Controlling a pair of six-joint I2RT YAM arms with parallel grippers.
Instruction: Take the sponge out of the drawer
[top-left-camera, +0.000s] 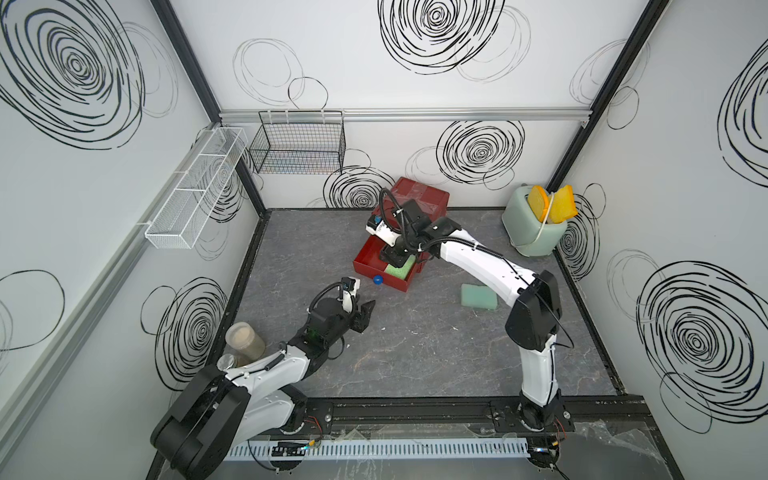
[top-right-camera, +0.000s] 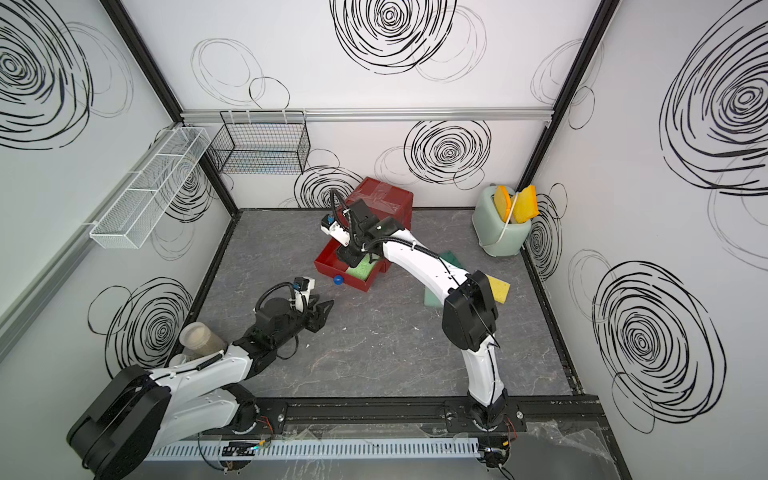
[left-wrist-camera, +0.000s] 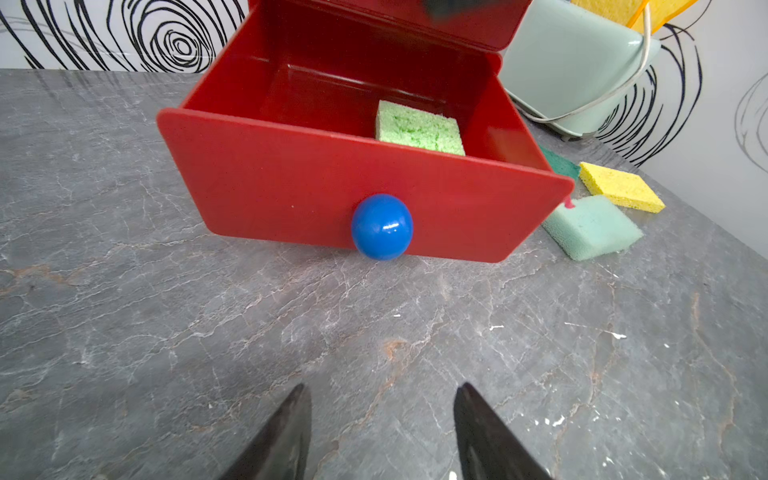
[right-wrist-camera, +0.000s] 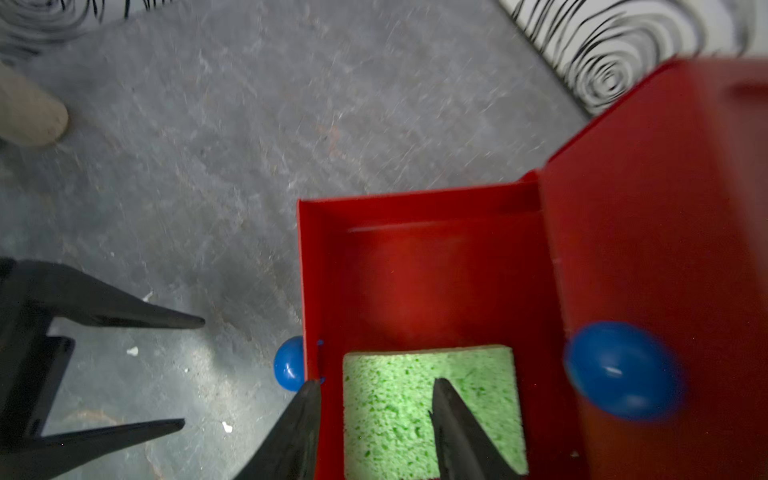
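Observation:
The light green sponge lies in the right part of the pulled-out red drawer, which has a blue knob on its front. Over the drawer hovers my right gripper, its fingers parted and nothing between them; in the right wrist view the sponge shows beneath. The sponge also appears over the drawer's front wall in the left wrist view. My left gripper stands open above the bare table in front of the drawer, empty.
A red cabinet body rises behind the drawer. To the right lie a pale green sponge and a yellow sponge; beyond them stands a mint bin with yellow things inside. The table's front middle is clear.

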